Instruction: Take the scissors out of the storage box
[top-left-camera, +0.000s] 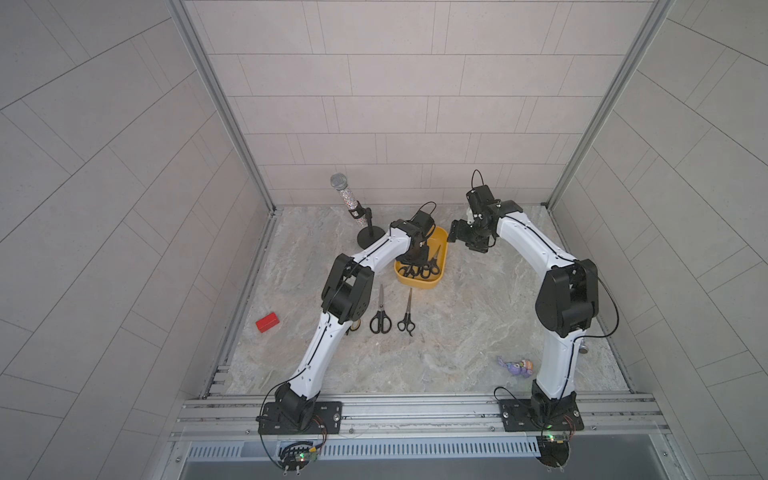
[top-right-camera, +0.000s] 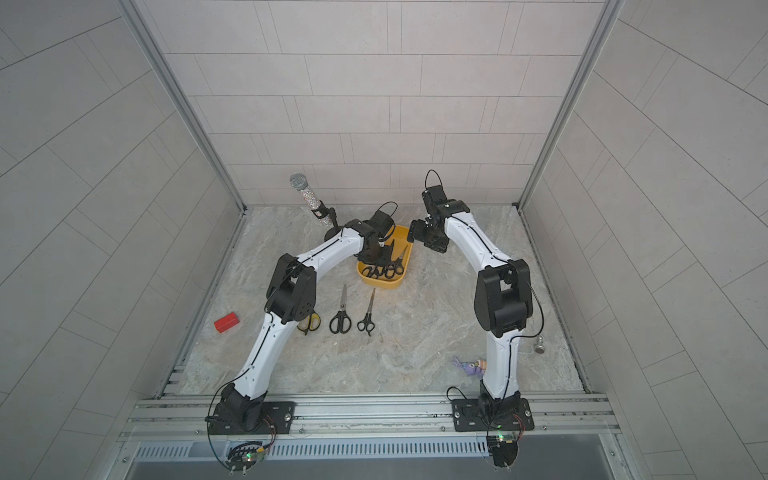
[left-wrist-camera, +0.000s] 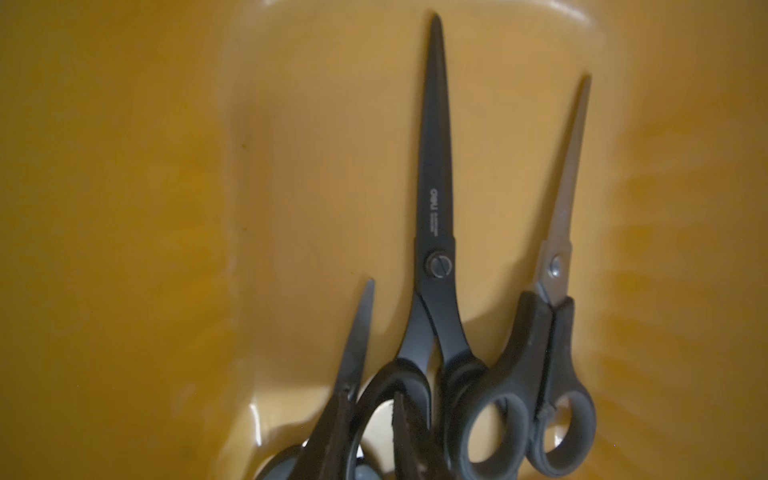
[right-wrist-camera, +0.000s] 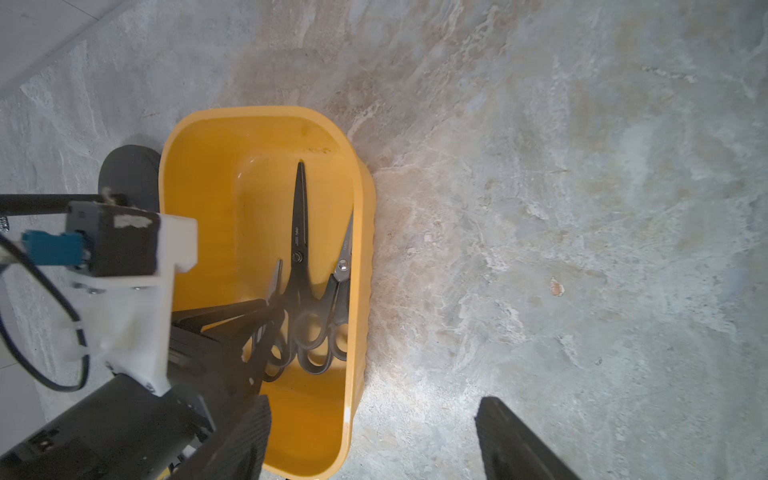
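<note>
The yellow storage box (right-wrist-camera: 358, 240) holds several scissors, among them long black scissors (left-wrist-camera: 434, 184) in the middle and grey-bladed scissors (left-wrist-camera: 560, 336) to the right. My left gripper is down inside the box among the handles, its fingers open at the bottom of the left wrist view; whether they touch a handle is unclear. My right gripper hangs above the table just right of the box, with its fingers apart and nothing visible between them.
Scissors (top-left-camera: 381, 320) lie on the table in front of the box. A microphone on a stand (top-left-camera: 370, 237) is behind left of it, a red block (top-left-camera: 267, 321) at left, a purple toy (top-left-camera: 514, 366) at front right. The table right of the box is clear.
</note>
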